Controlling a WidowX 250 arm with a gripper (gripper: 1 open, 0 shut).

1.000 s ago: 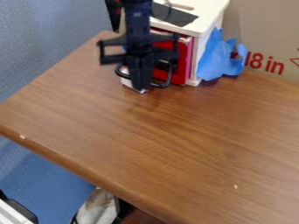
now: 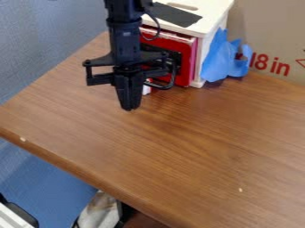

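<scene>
My black gripper (image 2: 128, 98) hangs over the wooden table (image 2: 167, 169), in front of a white box (image 2: 201, 18) with a red front (image 2: 179, 73). Its fingertips point down near the table's surface; whether they are open or shut I cannot tell. A small white piece shows behind the gripper by the box's lower left, mostly hidden.
A crumpled blue object (image 2: 224, 61) lies right of the box, before a cardboard panel (image 2: 276, 36) with red lettering. The table's front and right are clear. Its left edge drops to a blue floor area.
My gripper has moved left and toward the front, away from the box's red front. The box and blue object look unmoved.
</scene>
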